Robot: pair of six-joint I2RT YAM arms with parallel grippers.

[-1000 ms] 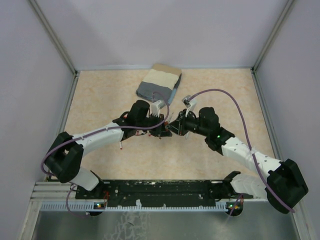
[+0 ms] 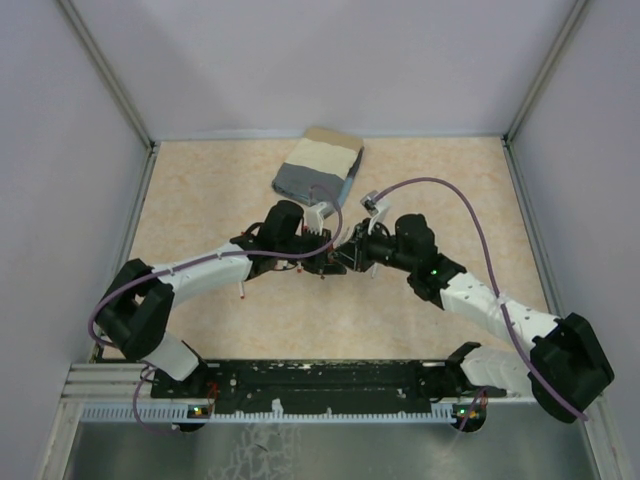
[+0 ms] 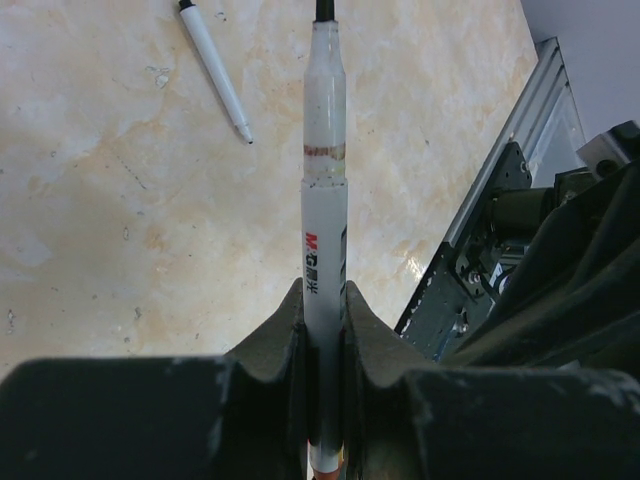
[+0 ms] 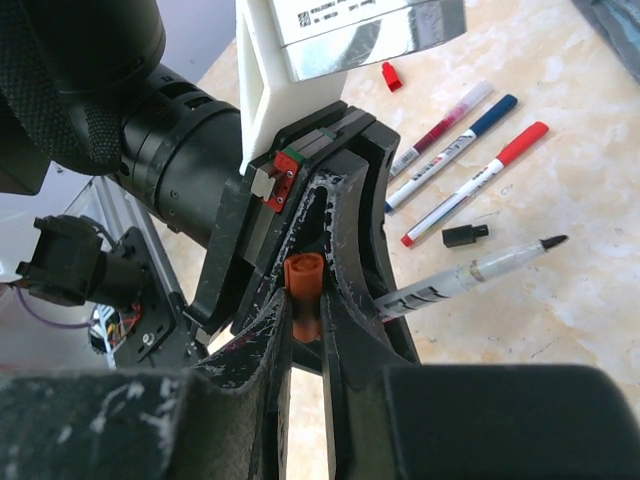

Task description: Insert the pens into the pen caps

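My left gripper is shut around the middle of a white marker pen. The pen's black nib points away from the fingers, and a bit of orange-red shows at its other end, low in the left wrist view. In the right wrist view the same pen's nib half sticks out sideways from the left gripper's fingers. My right gripper is shut on an orange-red pen cap, right against the left fingers. Whether the cap sits over the pen's end is hidden. From above, both grippers meet at the table's middle.
Beside the grippers lie a dark red pen, a blue-ended pen and a red-ended pen. Loose caps are near them, one black, one red. Another white pen lies apart. A folded pouch rests at the back.
My right gripper has shifted slightly left, closer against the left one. The left arm has moved only a touch to the right.
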